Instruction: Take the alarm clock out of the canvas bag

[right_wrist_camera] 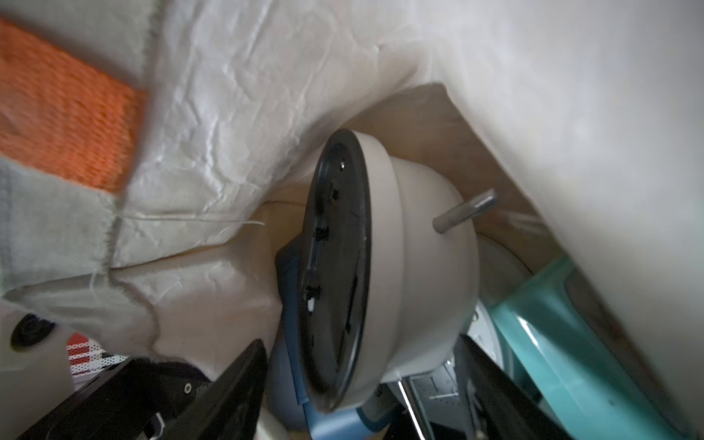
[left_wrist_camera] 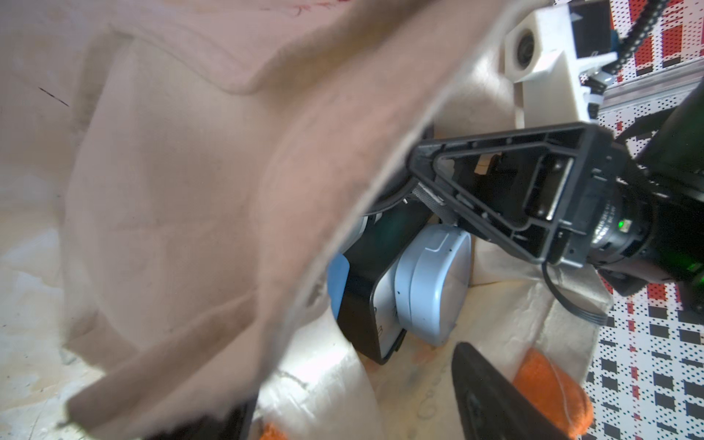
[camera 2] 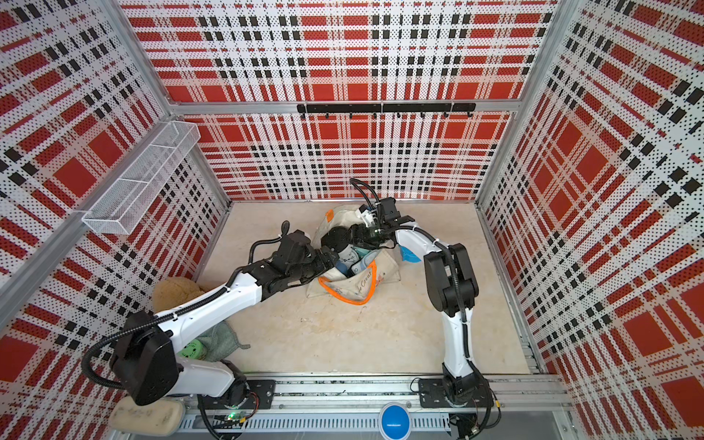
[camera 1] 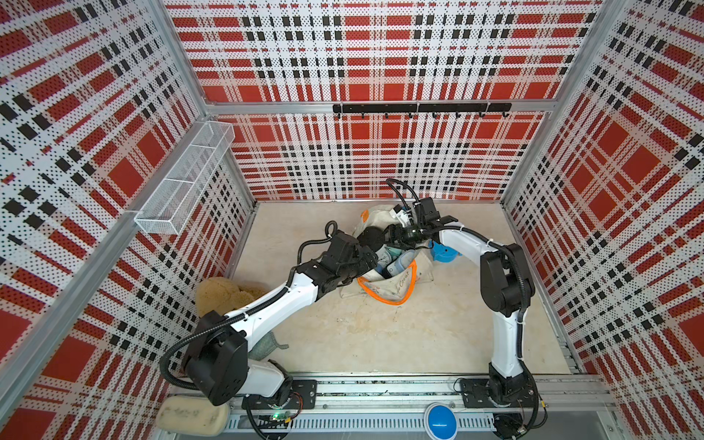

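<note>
The alarm clock [right_wrist_camera: 432,271], with a round black face, pale body and metal pegs, sits tilted inside the canvas bag [right_wrist_camera: 220,95] in the right wrist view. My right gripper is open, its fingers on either side of the clock's lower end; a gap shows on the face side, while contact on the body side is unclear. From above, the clock [camera 1: 372,238] is a dark disc between both grippers. My left gripper stands part open at the bag's left side. A canvas fold [left_wrist_camera: 220,205] covers much of its view and partly hides one finger.
Other things fill the bag: a teal item [right_wrist_camera: 586,352], a light blue rounded item [left_wrist_camera: 432,286] and a black box [left_wrist_camera: 374,293]. A blue object [camera 1: 443,251] lies right of the bag. The table in front [camera 1: 381,337] is clear.
</note>
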